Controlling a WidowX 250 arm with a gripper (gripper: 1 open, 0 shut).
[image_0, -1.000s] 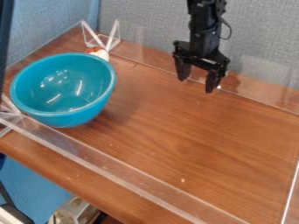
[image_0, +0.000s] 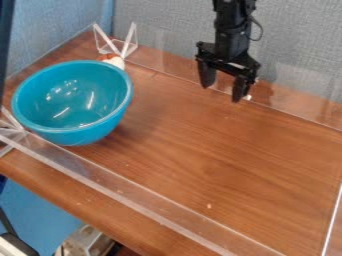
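Note:
My black gripper (image_0: 225, 78) hangs at the back of the wooden table, right of centre, with its fingers apart and pointing down, open. A large turquoise bowl (image_0: 88, 108) stands at the left of the table, well apart from the gripper. A small white and orange object (image_0: 115, 62) lies behind the bowl, near the back left, too small to identify.
The wooden table (image_0: 214, 170) is clear through the middle and right. Clear low rims run along its edges, with white brackets (image_0: 115, 40) at the left corners. Textured grey panels stand behind.
My gripper has shifted only slightly over the last second, at about the same place at the back. The bowl has not moved.

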